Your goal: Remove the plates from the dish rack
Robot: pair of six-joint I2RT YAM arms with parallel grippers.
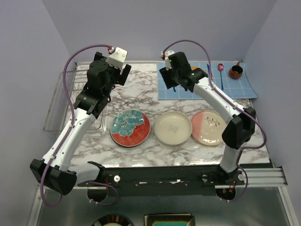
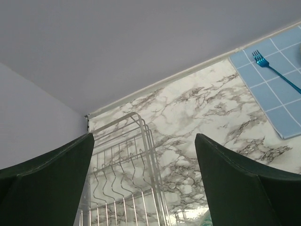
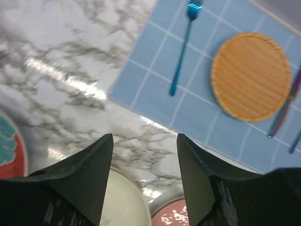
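Three plates lie flat on the marble counter: a teal and red plate [image 1: 136, 130], a cream plate [image 1: 173, 128] to its right, and a pink and cream plate [image 1: 209, 128] farthest right. The wire dish rack [image 1: 63, 117] stands at the left, and in the left wrist view the part of the rack [image 2: 136, 162] that shows holds no plate. My left gripper, above the counter beside the rack, is open and empty. Over the blue mat's left part hangs my right gripper, its fingers apart and nothing between them.
The blue tiled mat [image 1: 207, 92] carries a teal fork [image 3: 184, 49], a round woven trivet [image 3: 251, 75], a knife [image 3: 287, 106], a red spoon [image 1: 221, 77] and a brown cup [image 1: 235, 71]. Bare marble shows between rack and mat. Walls close off the back and sides.
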